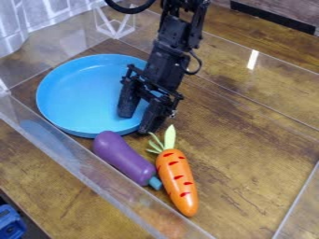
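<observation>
My black gripper reaches down over the right part of a blue round dish; its fingers are dark and tangled in view, so their state and anything between them are unclear. A purple eggplant toy lies just in front of the dish. An orange carrot toy with pale green leaves lies to the right of the eggplant.
Clear plastic walls edge the wooden surface, one running diagonally along the lower left. The wood right of the arm is mostly bare. A small blue object sits outside at the bottom left corner.
</observation>
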